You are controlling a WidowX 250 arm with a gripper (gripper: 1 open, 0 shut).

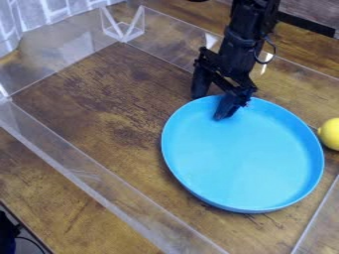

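A black robot arm reaches down from the top of the view, its gripper [219, 94] low over the rear rim of a large blue round tray [241, 159]. The fingers are dark and small here, and whether anything lies between them cannot be made out.
A yellow rounded object [330, 133] sits right of the tray at the image edge. Clear plastic walls border the wooden surface [93, 109], whose left part is free. A small white wire-like piece [122, 28] stands at the back left.
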